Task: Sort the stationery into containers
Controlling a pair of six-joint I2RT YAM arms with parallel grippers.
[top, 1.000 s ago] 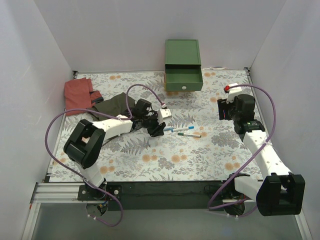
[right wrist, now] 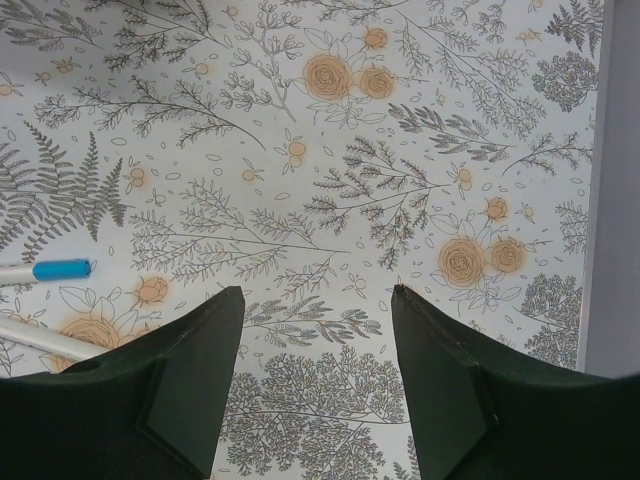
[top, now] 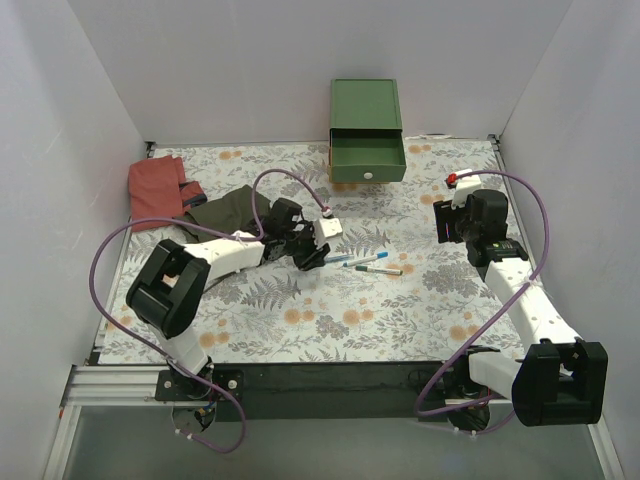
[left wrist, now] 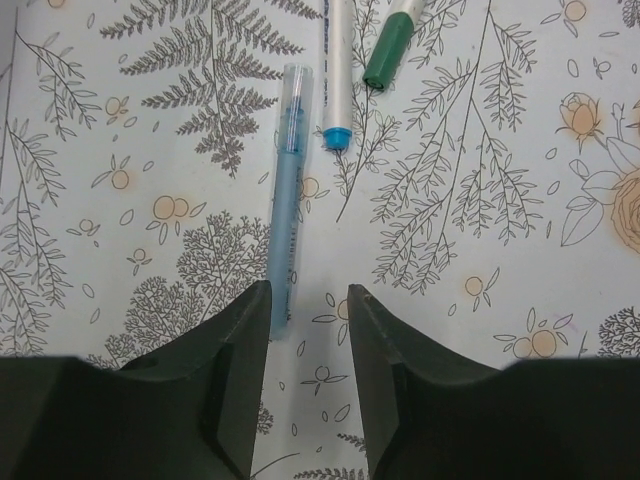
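A light blue translucent pen (left wrist: 285, 205) lies flat on the patterned cloth, its lower end close to the left fingertip in the left wrist view. My left gripper is above it, part open, with nothing held between its fingers. Beyond the pen are a white marker with a blue end (left wrist: 338, 75) and one with a green end (left wrist: 390, 50); in the top view the green one (top: 379, 270) lies nearest the front. My right gripper stands open and empty over bare cloth at the right. The green box (top: 368, 157) has its drawer pulled out, apparently empty.
Dark green cloth (top: 225, 212) and red cloth (top: 157, 190) lie at the left, partly beside the left arm. The box stands at the back. Cloth-covered table (top: 350, 330) is clear at the front and between the markers and my right gripper.
The pen remains on the table. The right arm has barely shifted.
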